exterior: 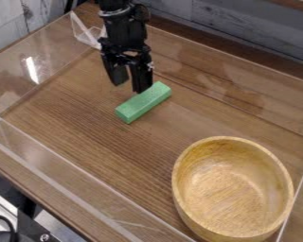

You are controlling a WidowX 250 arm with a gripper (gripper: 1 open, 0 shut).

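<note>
A green rectangular block (143,102) lies diagonally on the wooden table in the upper middle of the view. My black gripper (128,74) is just above and behind its upper left part, open, with its fingers pointing down. Nothing shows between the fingers.
A large empty tan bowl (230,198) stands at the lower right. The wooden table (79,132) is clear to the left and right of the block. Dark cables and white pieces lie at the left edge.
</note>
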